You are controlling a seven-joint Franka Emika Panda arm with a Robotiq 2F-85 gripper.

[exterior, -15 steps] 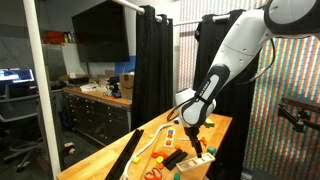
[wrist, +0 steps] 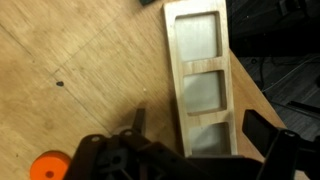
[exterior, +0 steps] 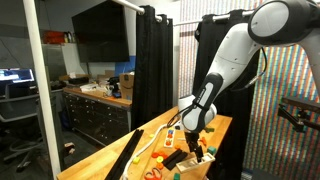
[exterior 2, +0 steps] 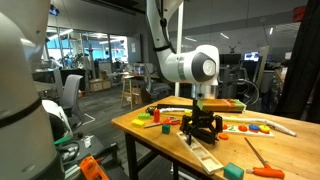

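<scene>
A pale wooden tray (wrist: 204, 88) with three compartments runs lengthwise through the wrist view. No objects show inside the parts of it in sight. My gripper is open, its dark fingers apart on either side of the tray's near end, and nothing is gripped. In exterior view 2 the tray (exterior 2: 203, 156) lies near the table's front edge, with the gripper (exterior 2: 198, 138) low above its far part. Exterior view 1 shows the tray (exterior: 197, 161) largely beneath the gripper; the exact gap is too small to tell.
An orange round piece (wrist: 50, 166) lies left of the tray. Green blocks (exterior 2: 233, 172) and a red-headed tool (exterior 2: 266, 172) are close by. Red-handled scissors (exterior: 153, 174) and a dark bar (exterior: 124, 155) occupy the table's left part. The tray lies near the table edge.
The arm has come down slightly, bringing the gripper closer to the tray. The tray and the other table items look unmoved.
</scene>
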